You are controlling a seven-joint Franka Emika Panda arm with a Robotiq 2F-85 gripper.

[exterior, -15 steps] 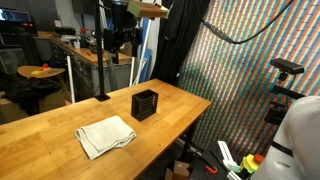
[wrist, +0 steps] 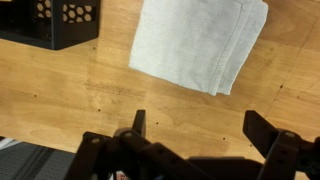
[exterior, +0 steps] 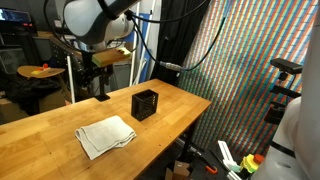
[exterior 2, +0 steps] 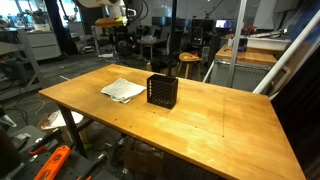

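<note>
A folded white cloth (exterior: 105, 136) lies flat on the wooden table; the same cloth (wrist: 200, 40) fills the upper middle of the wrist view. Close to it stands a black open-topped basket (exterior: 145, 104), upright, whose corner shows as the basket (wrist: 62, 20) at the wrist view's top left. High above the tabletop, my gripper is open, its two dark fingers wide apart and only bare wood visible between them. It touches neither the cloth nor the basket.
Wide bare stretches of the table (exterior 2: 225, 125) surround the cloth and basket. A thin dark post (exterior: 101, 75) rises at the table's back edge in exterior view 1. In the wrist view, the table's edge shows at lower left.
Across the exterior view 1 frames, the arm has swung left and come somewhat lower. The cloth and basket have stayed in place.
</note>
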